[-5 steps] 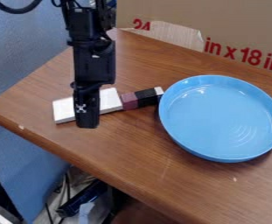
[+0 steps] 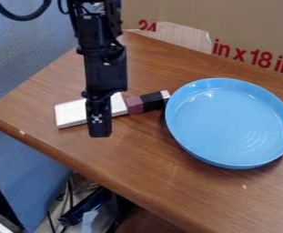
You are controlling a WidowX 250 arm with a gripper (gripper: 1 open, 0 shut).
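The black gripper (image 2: 101,118) hangs low over the wooden table at centre left, in front of a white flat block (image 2: 72,113) that it partly hides. A dark block with maroon and black parts (image 2: 148,101) lies just right of the white one. Whether the fingers are open or shut, or hold anything, I cannot tell. A light blue plate (image 2: 228,122) sits to the right.
A cardboard box (image 2: 241,32) stands along the back. The front of the wooden table (image 2: 168,191) is clear, and its left edge drops to the floor with cables and clutter below. The back left of the tabletop is free.
The gripper has shifted slightly to the right over the last second. The blocks and plate look unmoved.
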